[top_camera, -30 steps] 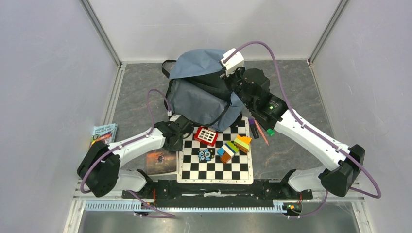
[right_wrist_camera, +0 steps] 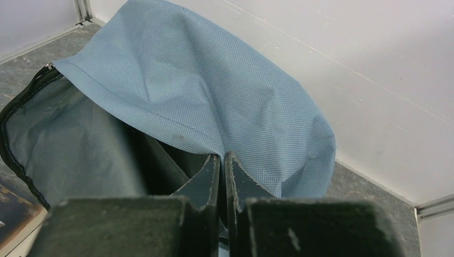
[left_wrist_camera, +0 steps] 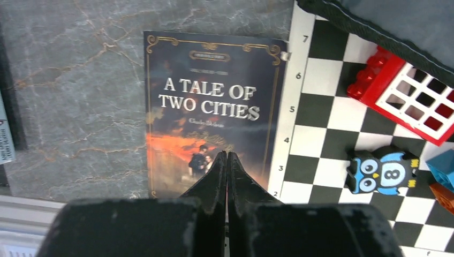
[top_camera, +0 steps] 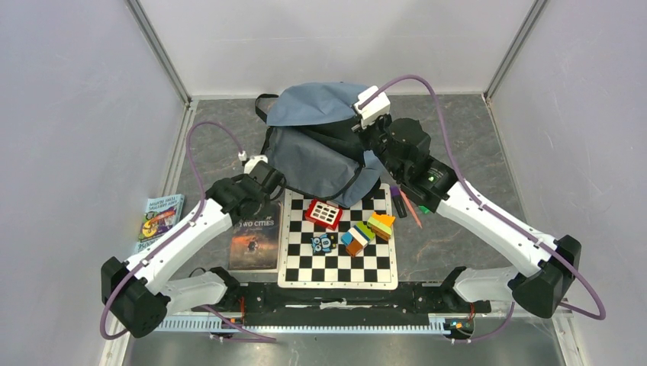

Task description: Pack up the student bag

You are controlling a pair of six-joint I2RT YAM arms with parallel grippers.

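Note:
The dark Tale of Two Cities book (left_wrist_camera: 214, 142) lies flat, cover up, along the left edge of the chessboard (left_wrist_camera: 313, 155). My left gripper is above its lower part, fingertips together, with nothing between them. Part of the book is hidden by the left arm in the top view. The blue-grey bag (top_camera: 309, 156) lies at the back centre with its mouth open. My right gripper is shut on the bag's raised light-blue flap (right_wrist_camera: 235, 91), and dark interior shows beneath it.
On the board sit a red block frame (top_camera: 324, 214), a blue owl piece (top_camera: 323, 244) and coloured blocks (top_camera: 358, 238). Pens (top_camera: 410, 210) lie right of it. A colourful book (top_camera: 160, 219) lies far left. Grey floor (top_camera: 481, 244) is bare at the right.
The fingers of my left gripper closed at the edge of the Tale of Two Cities book but didn't catch it. My left gripper has risen and moved back and left. The book now sits closer against the board. The right arm has shifted slightly, still with the flap.

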